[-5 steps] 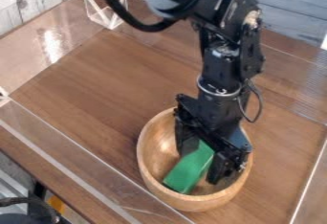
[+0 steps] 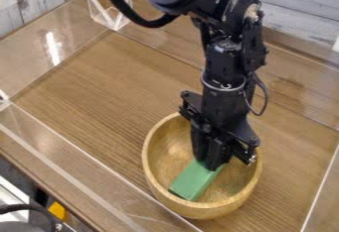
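Note:
A round wooden bowl (image 2: 166, 172) sits on the table in the lower middle of the camera view, with a green rectangular block (image 2: 193, 180) lying inside it. The black robot gripper (image 2: 215, 155) reaches down from the top centre into the bowl, its fingertips over the upper end of the green block. The fingertips are dark and overlap the block, so whether they grip it is unclear.
The wooden tabletop (image 2: 93, 72) is clear to the left of the bowl. A clear plastic piece stands at the upper left edge. Dark cables lie at the lower left, off the table edge.
The gripper's fingers have drawn closer together over the block, and less of the block's upper part shows.

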